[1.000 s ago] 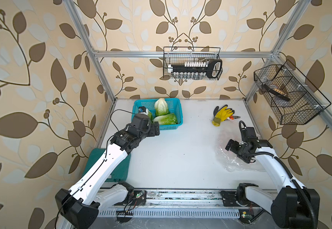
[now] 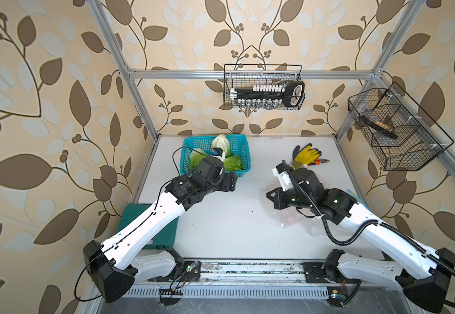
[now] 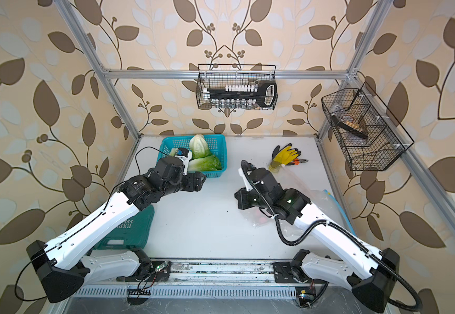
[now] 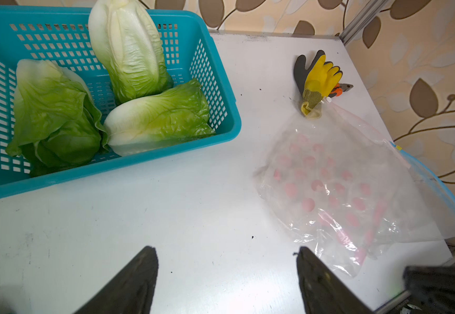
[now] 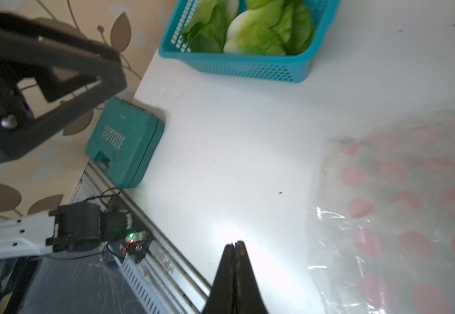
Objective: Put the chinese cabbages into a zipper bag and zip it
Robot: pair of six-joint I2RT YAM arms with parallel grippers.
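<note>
Three green-white Chinese cabbages (image 4: 156, 117) lie in the teal basket (image 4: 101, 166) at the back left. The clear zipper bag (image 4: 316, 183), with pink dots and a blue zip edge, lies flat and crumpled on the right of the table. In the left wrist view my left gripper stands open over bare table, in front of the basket. My right gripper is shut, its tips pressed together with nothing between them. The bag lies to one side of those tips in the right wrist view, apart from them.
A yellow-black glove (image 2: 305, 155) with an orange-handled tool lies at the back right, by the bag's edge. A green case (image 5: 122, 141) sits front left. Wire baskets (image 2: 264, 86) hang on the walls. The table's middle is clear.
The right arm has swung from the right side toward the middle, and its gripper has closed. My right gripper missed the zipper bag, and its fingers came together without catching any of it. The bag's near edge has shifted left. My left arm has moved slightly right.
</note>
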